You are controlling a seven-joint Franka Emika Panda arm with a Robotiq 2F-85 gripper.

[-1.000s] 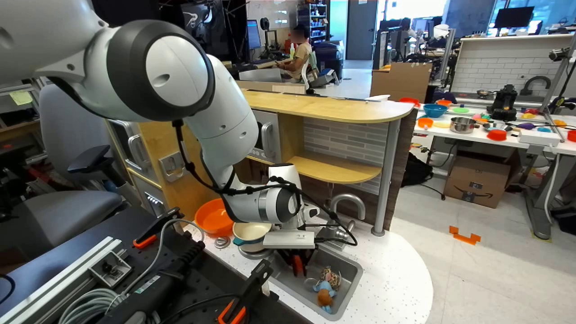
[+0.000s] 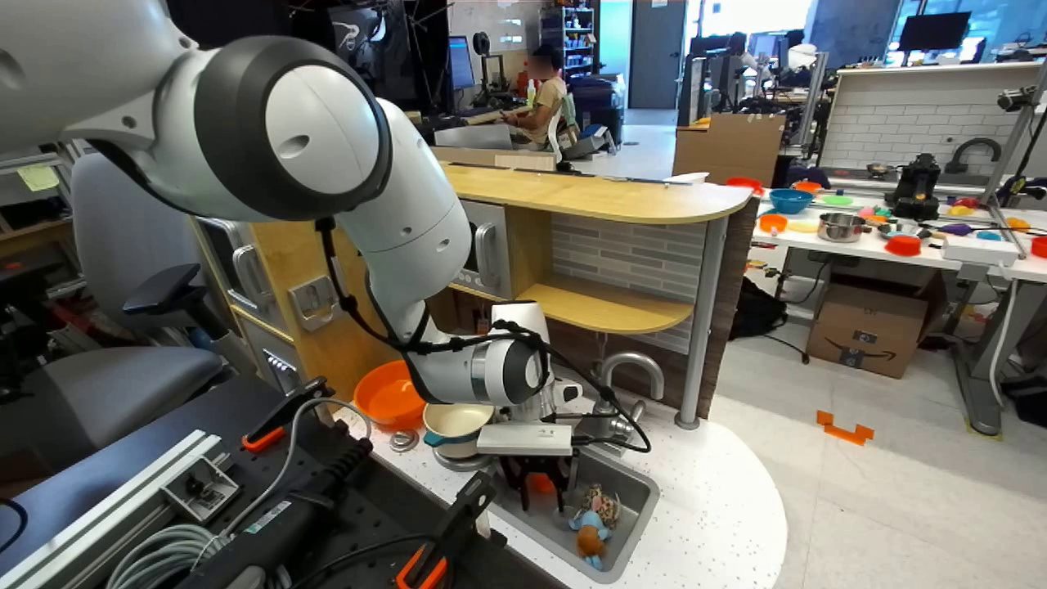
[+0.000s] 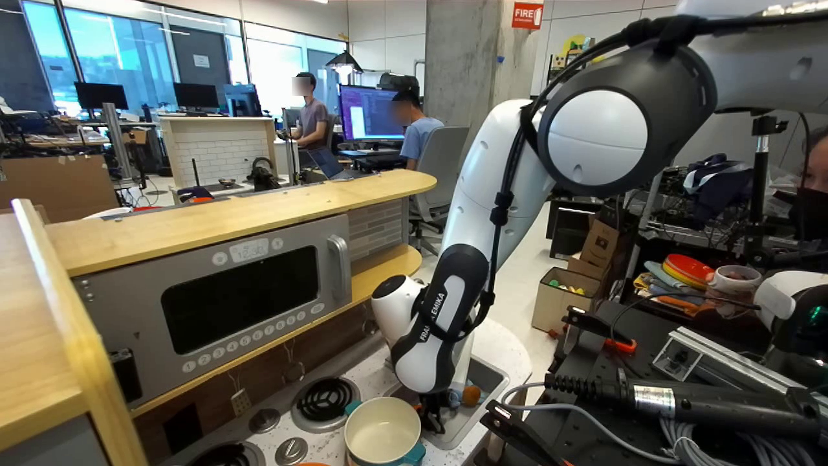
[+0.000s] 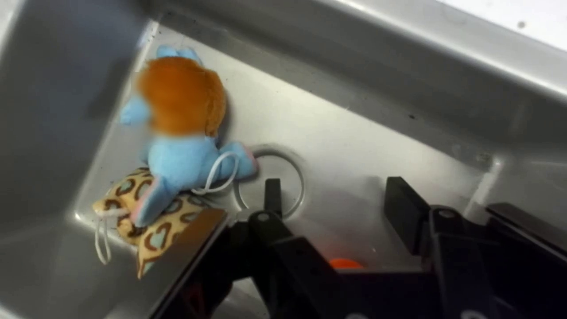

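Observation:
My gripper points down into the grey sink [image 4: 366, 138], its fingers standing well apart. Between and behind them, low in the wrist view, shows a bit of an orange-red object [image 4: 345, 263]; most of it is hidden, and its shape cannot be told. The same orange patch [image 2: 540, 482] appears between the spread fingers in exterior view 1. A blue plush toy with an orange-brown head [image 4: 186, 159] lies at the sink's other end. Partly under it rests a leopard-print plush [image 4: 157, 234], overlapped by part of the gripper in the wrist view.
A cream pot with teal handles [image 3: 382, 431] stands on the stove beside the sink. Behind it in exterior view 1 is an orange bowl [image 2: 389, 394]. The faucet [image 2: 633, 366] rises at the sink's back edge. White counter [image 2: 726, 501] right of the sink is clear.
A second ago the fingers were close together around the orange-red object. They have spread apart, and the object now shows as a smaller patch between them. The plush toys have not moved.

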